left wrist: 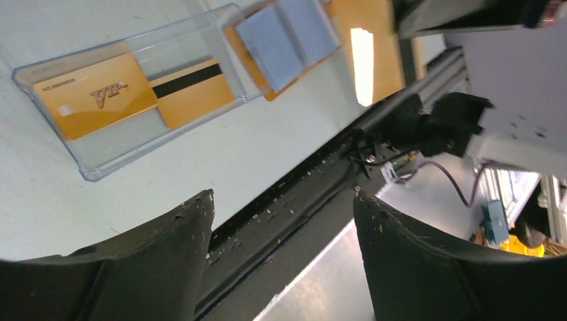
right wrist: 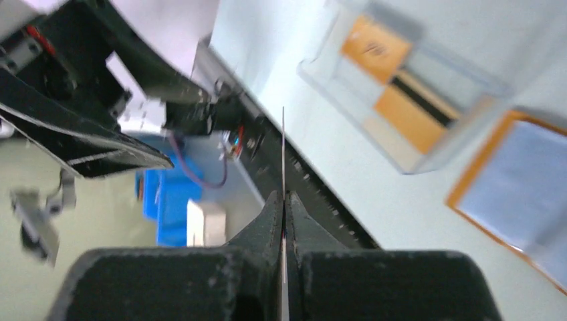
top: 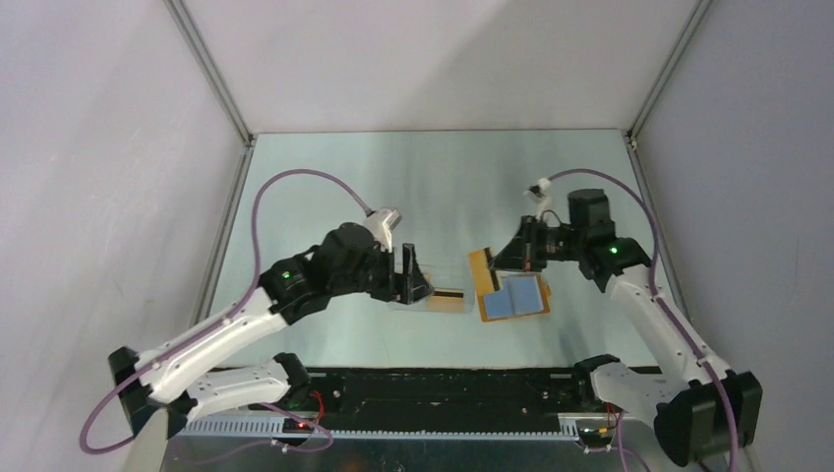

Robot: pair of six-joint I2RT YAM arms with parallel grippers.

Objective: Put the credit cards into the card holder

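Observation:
A gold card with a dark stripe (top: 481, 267) is held by my right gripper (top: 497, 264), over the left side of the card holder. The right wrist view shows this card (right wrist: 283, 150) edge-on as a thin line between the shut fingertips. Two pale blue panels on an orange-brown backing make up the card holder (top: 516, 297), lying flat on the table. Wide open and empty, my left gripper is above the table's front area. Two gold cards, one printed (left wrist: 97, 93) and one striped (left wrist: 190, 97), lie in a clear tray.
The clear tray (left wrist: 90, 175) sits just left of the card holder, under the left gripper in the top view. A dark rail (top: 443, 398) runs along the table's front edge. The back of the table (top: 433, 177) is bare.

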